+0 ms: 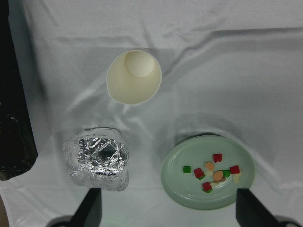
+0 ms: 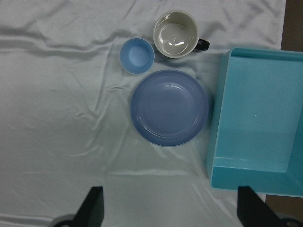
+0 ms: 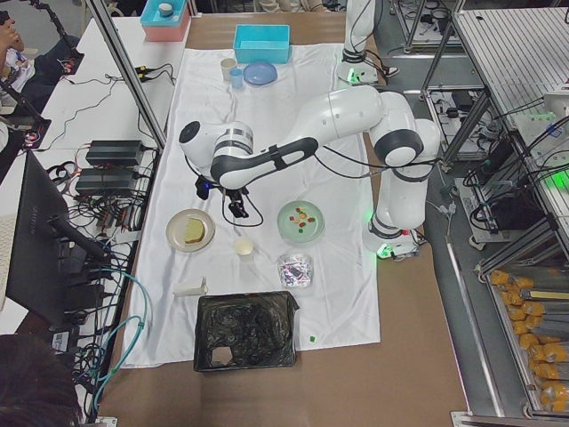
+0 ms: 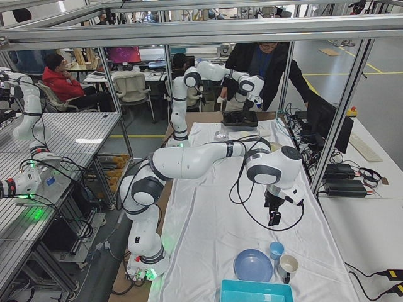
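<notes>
My left gripper [image 3: 233, 203] hangs open above the white cloth, near a cream cup [image 1: 134, 78]. Its wrist view shows a green plate [image 1: 206, 184] with several small coloured pieces, a foil-wrapped item [image 1: 97, 156] and a black lined bin [image 1: 14, 127]. My right gripper [image 4: 274, 214] is open above the cloth's other end, where a blue plate [image 2: 169, 108], a small blue cup [image 2: 137, 56], a mug with dark handle [image 2: 175, 34] and a turquoise bin [image 2: 218, 132] stand. Neither gripper has anything visible between its fingers.
A beige plate [image 3: 178, 233] with a yellowish item lies left of the cream cup. A small pale object [image 3: 190, 289] lies near the black bin. A monitor and cables line the side table. The cloth's middle is mostly clear. A person stands behind the far end in the right camera view.
</notes>
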